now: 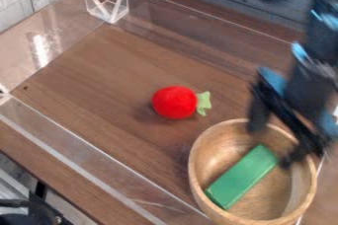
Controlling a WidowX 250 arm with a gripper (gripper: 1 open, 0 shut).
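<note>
My gripper is a motion-blurred dark shape at the right, hanging over the back part of the wooden bowl; it stands open, though its fingers are smeared. A green block lies inside the bowl at the lower right. A red plush vegetable with a pale green leafy end lies on the wooden table, left of and above the bowl.
Clear plastic walls run along the table's edges, with a transparent bracket at the back left corner. The left and middle of the table are bare around the red plush.
</note>
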